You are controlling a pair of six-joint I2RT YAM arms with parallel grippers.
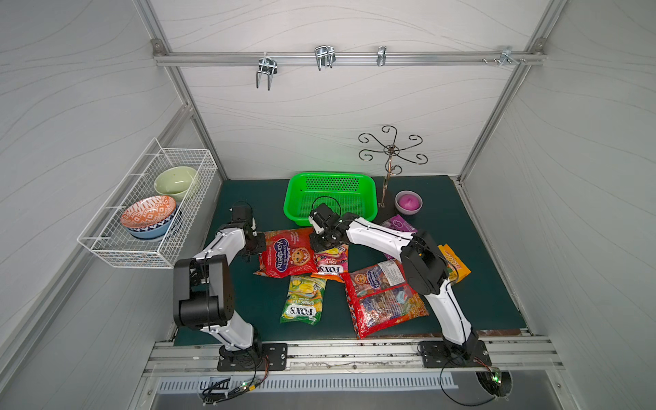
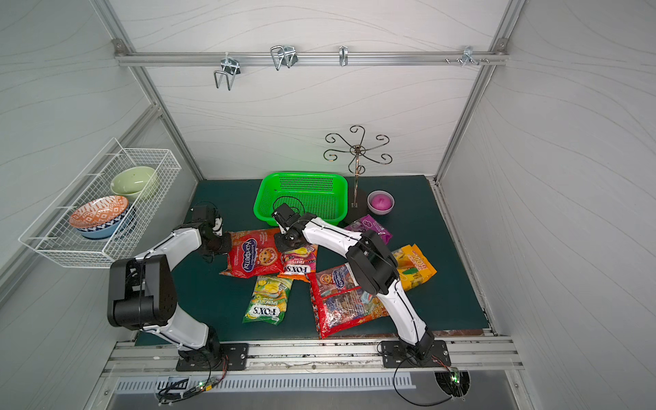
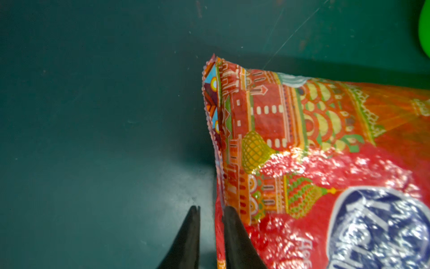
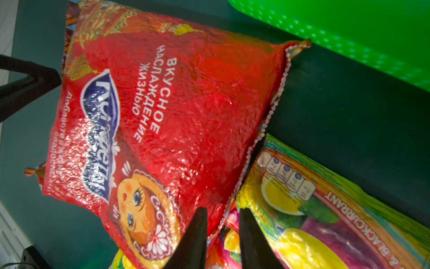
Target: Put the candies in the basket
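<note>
A red Konfety candy bag (image 1: 287,254) lies before the green basket (image 1: 330,193). My left gripper is at its left edge, fingers apart, the bag's crimped edge near the right finger. My right gripper stands open over the bag's other edge, beside an orange Fox's Fruits bag (image 4: 322,206). A green Fox's bag (image 1: 302,298), a second red bag (image 1: 386,300), a purple packet (image 2: 369,225) and a yellow bag (image 2: 417,263) lie around. The basket shows no bags in it.
A white wire rack (image 1: 102,242) with bowls hangs at the left. A metal stand (image 1: 386,177) and a small bowl with a pink item (image 1: 408,202) are at the back right. Bare table shows at the far left and right.
</note>
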